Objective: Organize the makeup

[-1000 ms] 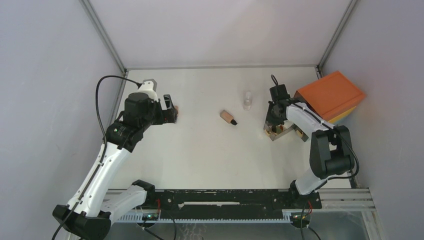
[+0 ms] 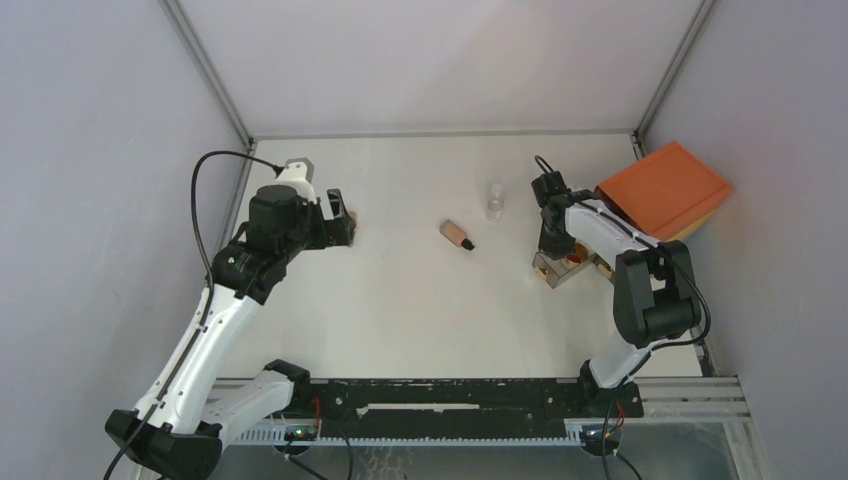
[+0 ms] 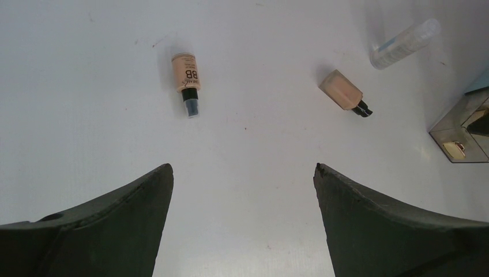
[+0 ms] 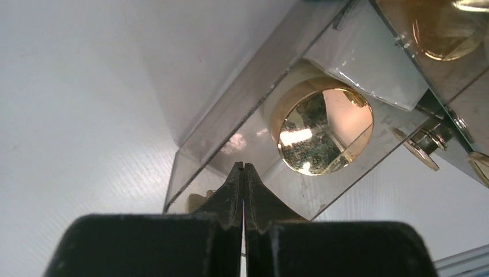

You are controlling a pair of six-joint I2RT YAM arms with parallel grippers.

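A clear acrylic drawer (image 2: 550, 271) with gold fittings extends from the orange-topped box (image 2: 662, 185) at the right; a gold round container (image 4: 326, 130) sits inside. Over it my right gripper is shut, nothing visible between its fingers. A capped BB cream bottle (image 3: 186, 71), a second foundation bottle (image 2: 454, 232) with black top and a clear bottle (image 2: 495, 201) are on the table. My left gripper stands open and empty above the table at the left, the BB bottle ahead of it.
The front of the white table (image 2: 420, 310) is clear. Side walls and a back wall surround it; the box stands against the right side.
The right arm has shifted slightly at the drawer, its wrist now a little further left than about a second ago. The left arm is unmoved.
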